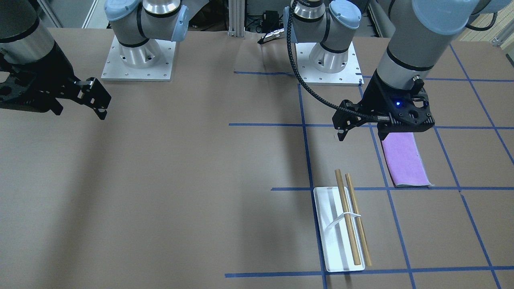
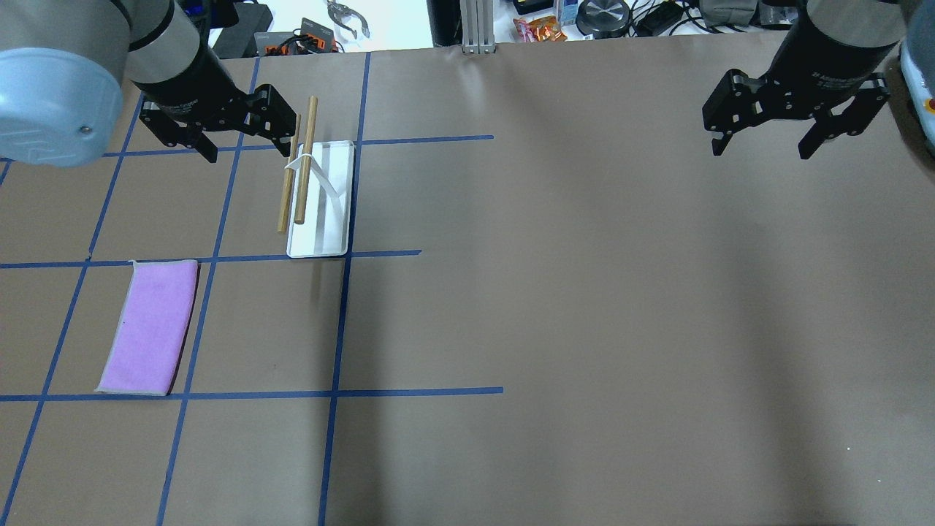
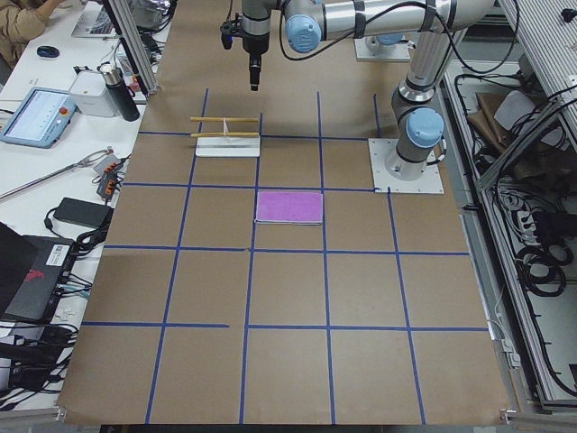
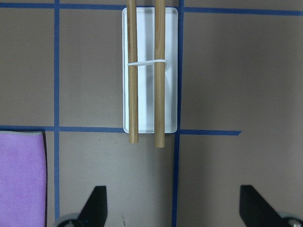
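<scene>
My gripper hangs in the air above the taped table, fingers wide apart with nothing between them. Below it in the wrist view lies a white tray (image 4: 146, 104) with two wooden sticks (image 4: 159, 109) laid lengthwise across it, a thin white strip (image 4: 144, 63) crossing at their middle. A folded purple cloth (image 4: 21, 179) lies at the lower left of that view; in the top view the cloth (image 2: 149, 329) is below and left of the tray (image 2: 329, 228).
Another arm's gripper (image 2: 789, 118) hangs at the upper right of the top view. The two arms (image 1: 144, 53) stand on white base plates behind. The large middle and right of the table (image 2: 613, 307) is clear. Equipment and cables line the table's sides.
</scene>
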